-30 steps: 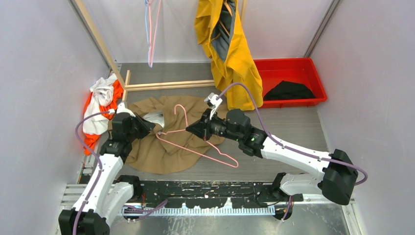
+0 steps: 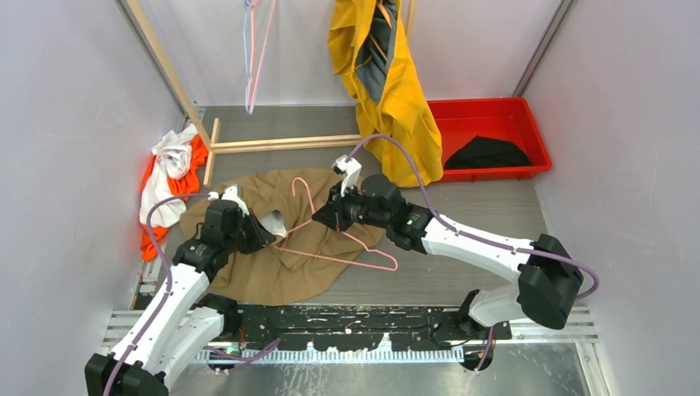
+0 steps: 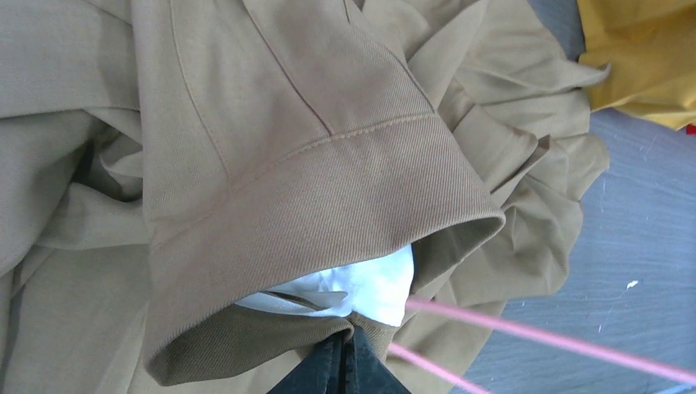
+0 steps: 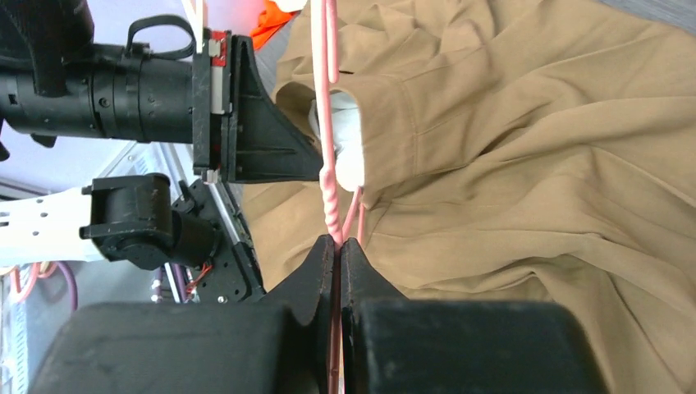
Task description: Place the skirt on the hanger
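Observation:
The brown skirt (image 2: 272, 276) lies spread on the floor, its waistband (image 3: 320, 197) raised, with white lining (image 3: 369, 287) showing in the opening. My left gripper is shut on the skirt's edge at that opening. My right gripper is shut on the pink hanger (image 2: 371, 265) where its wire is twisted, holding it over the skirt. One end of the hanger reaches toward the waistband opening; whether it is inside is unclear from these views.
A yellow garment (image 2: 396, 132) hangs from the wooden rack (image 2: 281, 144) at the back. A red tray (image 2: 452, 115) with dark cloth stands back right. White and orange clothes (image 2: 165, 186) lie at left. Grey floor is clear right of the skirt.
My left gripper has moved rightward and toward the front with the skirt's edge. The right gripper and hanger shifted slightly left over the last second.

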